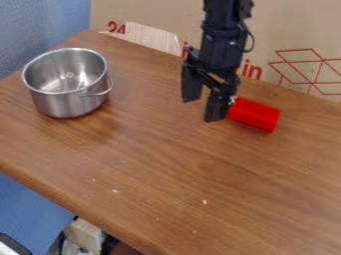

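Observation:
My black gripper hangs open over the middle-back of the wooden table, its fingers low and just left of a red rectangular block that lies flat. The left end of the red object is partly hidden behind the gripper. A steel pot with a wire handle stands at the left of the table.
The wooden table is clear in front and to the right. A cardboard panel with red print stands along the back. The table's left edge drops to a blue surface.

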